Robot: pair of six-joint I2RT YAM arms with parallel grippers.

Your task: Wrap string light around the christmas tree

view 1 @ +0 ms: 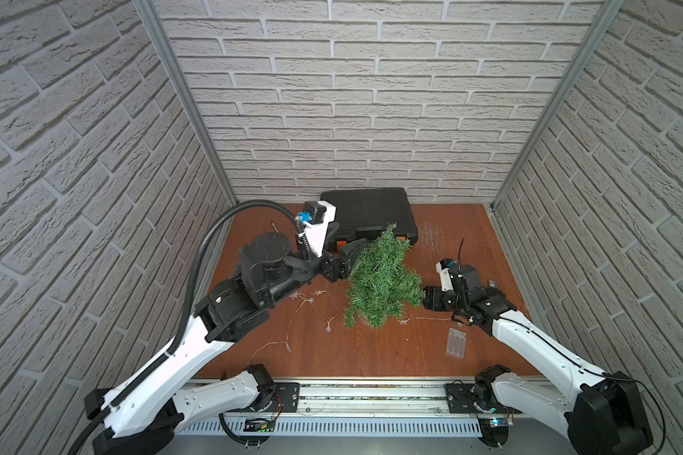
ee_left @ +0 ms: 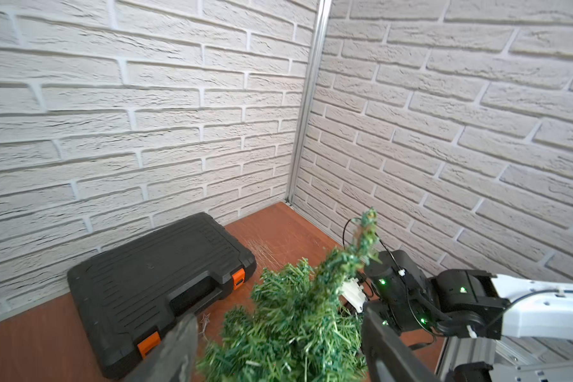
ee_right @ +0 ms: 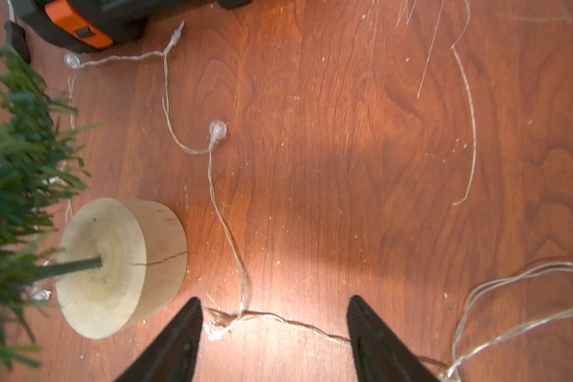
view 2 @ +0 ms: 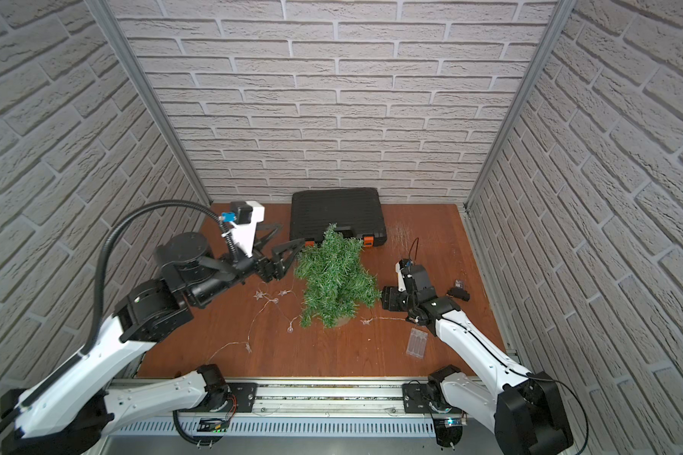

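Note:
The small green christmas tree (view 1: 383,282) stands mid-table on a round wooden base (ee_right: 102,267). Clear string light (ee_right: 226,226) lies loose on the wood around it, with bulbs (ee_right: 217,130). My left gripper (view 2: 280,254) is raised at the tree's upper left, open, with the treetop (ee_left: 337,267) beyond its fingers. My right gripper is low at the tree's right, its fingers apart over a wire on the table, nothing seen held.
A black case (view 2: 334,204) with orange latches lies along the back wall behind the tree. A small clear box (view 2: 416,342) lies at the front right. Brick-patterned walls enclose the table.

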